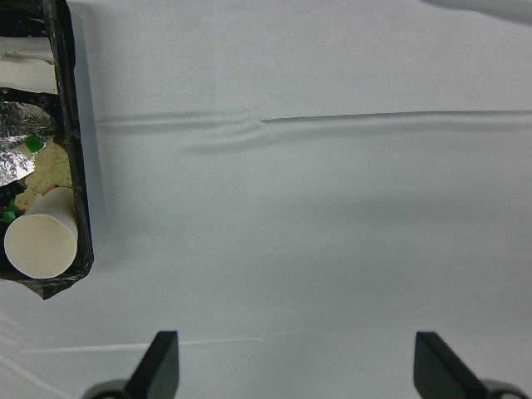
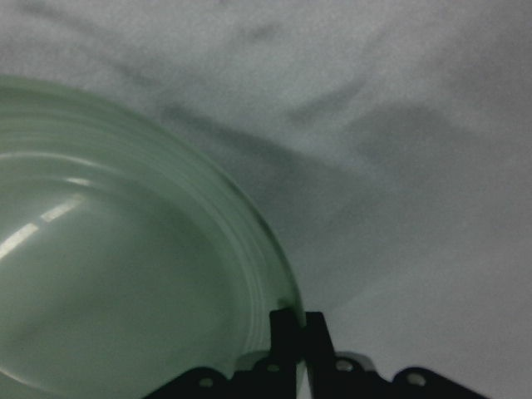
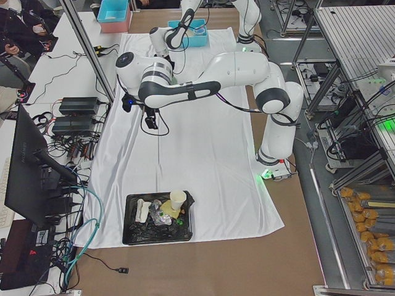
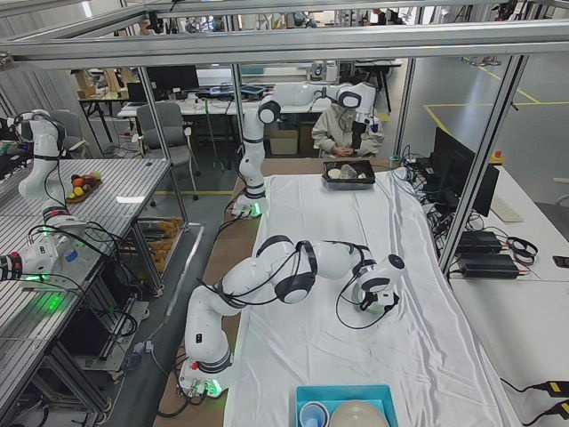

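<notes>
A pale green plate (image 2: 125,274) lies on the white cloth (image 4: 333,222), partly hidden behind my right arm in the camera right view. My right gripper is shut on the plate's near right rim. My left gripper is open and empty above the cloth, near a black tray (image 3: 139,228). The tray holds a white paper cup (image 1: 40,245), crumpled foil (image 1: 17,145), a yellowish piece (image 1: 46,174), a white crumpled item (image 1: 25,71) and small green bits.
A blue bin (image 4: 382,396) with a cup (image 4: 313,415) and a round beige item (image 4: 357,415) stands beside my right arm's base. The middle of the cloth is clear. A monitor and cables line the table to one side.
</notes>
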